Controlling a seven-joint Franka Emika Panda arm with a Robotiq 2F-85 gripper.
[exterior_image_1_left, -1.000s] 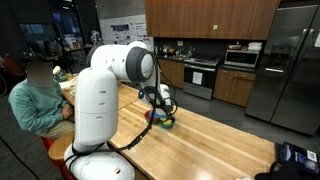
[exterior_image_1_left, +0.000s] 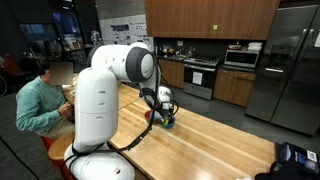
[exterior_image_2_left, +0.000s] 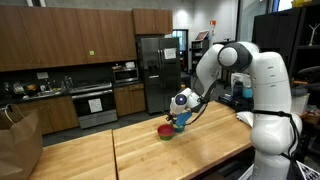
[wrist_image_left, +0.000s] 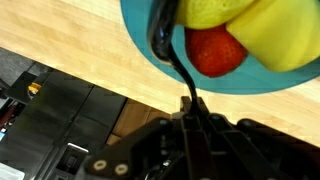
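Observation:
From my gripper a thin black utensil (wrist_image_left: 165, 35) with a rounded, glossy end reaches out over a teal bowl (wrist_image_left: 137, 18); the fingers are shut on its narrow part. Inside the bowl lie a red round item (wrist_image_left: 215, 52) and yellow pieces (wrist_image_left: 278, 35), fruit-like in look. Whether the utensil touches them cannot be told. Exterior view 2 has the teal bowl (exterior_image_2_left: 180, 127) on the table below the arm, with a red bowl (exterior_image_2_left: 166, 134) close beside it. The fingers are too small to make out in the exterior views.
A wooden table (exterior_image_1_left: 205, 145) offers wide clear room on the bowls' right in exterior view 1. A person (exterior_image_1_left: 42, 105) sits at its left side. Beyond stand a stove (exterior_image_1_left: 200, 78) and a dark fridge (exterior_image_1_left: 285, 70). A brown paper bag (exterior_image_2_left: 20, 145) is at the left in exterior view 2.
The arm has barely moved, staying over the bowls. In exterior view 1, less yellow shows at the teal bowl than a second ago.

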